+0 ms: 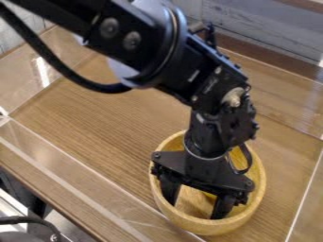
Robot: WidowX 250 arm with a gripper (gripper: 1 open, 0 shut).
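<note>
My black gripper [199, 194] reaches down into a yellow bowl [202, 224] at the lower right of the camera view, its fingers inside the rim and apart. Some yellow shows between and behind the fingers; whether that is an object or only the bowl's inside, I cannot tell, as the gripper hides much of it.
The wooden table [94, 123] is clear to the left and behind. A pale wall runs along the back. The table's near left edge has a dark gap with cables beside it at the lower left.
</note>
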